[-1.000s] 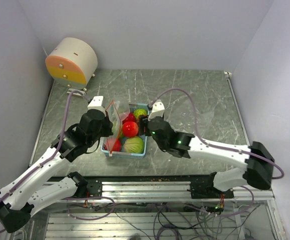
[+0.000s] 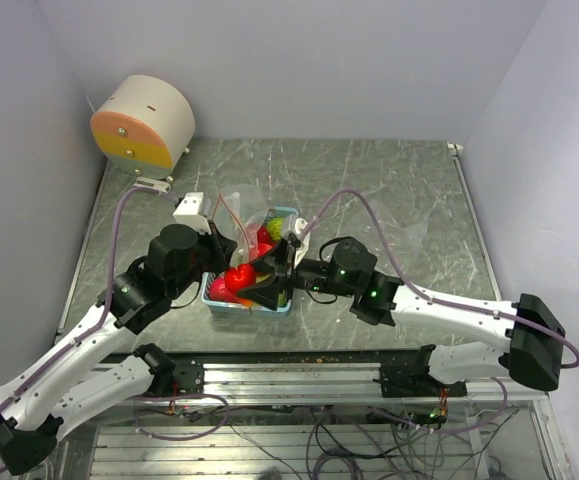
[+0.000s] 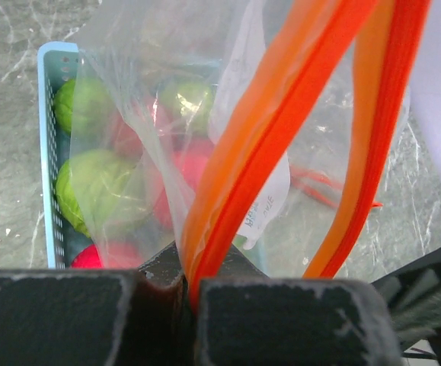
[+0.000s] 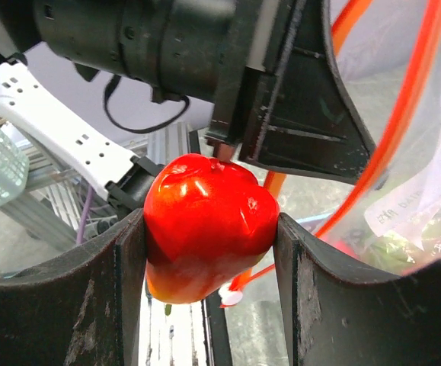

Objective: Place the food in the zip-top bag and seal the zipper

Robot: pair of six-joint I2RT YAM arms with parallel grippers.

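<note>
My left gripper [image 2: 221, 252] is shut on the zip bag's edge; in the left wrist view the clear bag [image 3: 151, 91] with its orange zipper [image 3: 266, 145] stands open over the food. My right gripper holds a red pepper-like food [image 4: 205, 217] between its fingers, beside the bag's mouth and close by the left gripper. The blue basket [image 3: 46, 152] holds green cabbage-like items [image 3: 91, 191] and red ones [image 3: 91, 259] beneath the bag.
A cream-and-orange box [image 2: 139, 125] stands at the back left. The grey counter [image 2: 359, 170] has a clear plastic bag lying on it at the right. Metal rails [image 2: 289, 380] run along the front.
My right gripper has moved down and toward the left gripper, turning, and the red food has moved left and down with it toward the bag's mouth.
</note>
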